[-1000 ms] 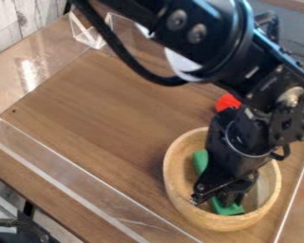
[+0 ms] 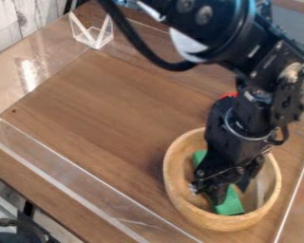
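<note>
A light wooden bowl (image 2: pixel 182 190) sits at the lower right of the table. Inside it lies a green block (image 2: pixel 230 202), partly covered by my black gripper (image 2: pixel 216 180), which reaches down into the bowl from the upper right. The fingertips are dark against the arm and bowl, so their spread and contact with the block are hard to see.
A small red object (image 2: pixel 231 95) shows behind the arm. A clear plastic holder (image 2: pixel 95 31) stands at the back left. The left and middle of the wooden table (image 2: pixel 91 114) are otherwise clear, bordered by transparent strips.
The arm's upper links have risen slightly and shifted, and the red object is now more hidden behind it. The gripper remains inside the bowl.
</note>
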